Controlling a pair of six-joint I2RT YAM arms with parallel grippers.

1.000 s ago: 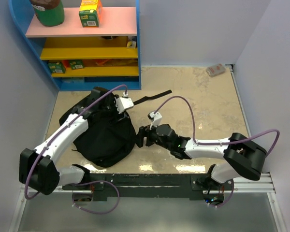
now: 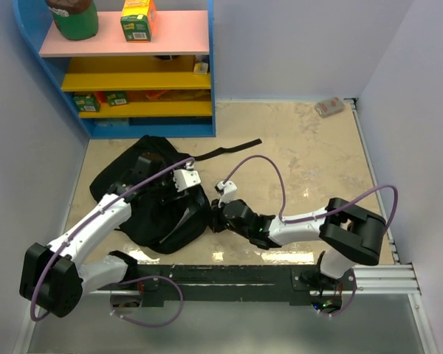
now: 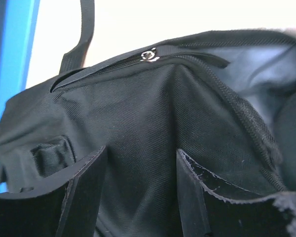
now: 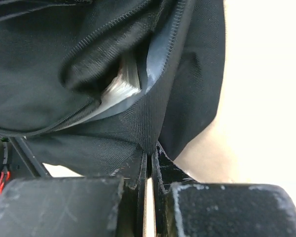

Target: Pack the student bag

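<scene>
The black bag (image 2: 114, 177) lies at the left of the floor, its strap (image 2: 232, 147) stretched toward the right. In the left wrist view its zipper (image 3: 149, 56) runs across the fabric; my left gripper is over the bag, fingers apart. My right gripper is at the bag's right edge, fingertips together at a fold of fabric; whether cloth is pinched is unclear. Something pale (image 4: 119, 91) shows inside the bag opening in the right wrist view.
A blue shelf unit (image 2: 100, 127) with boxes (image 2: 136, 26) stands behind the bag. A small object (image 2: 329, 107) lies at the back right. The floor (image 2: 310, 169) right of the bag is mostly clear.
My right gripper has moved left to the bag's edge and closed. My left arm has moved slightly toward the front over the bag. The bag's right part has shifted a little.
</scene>
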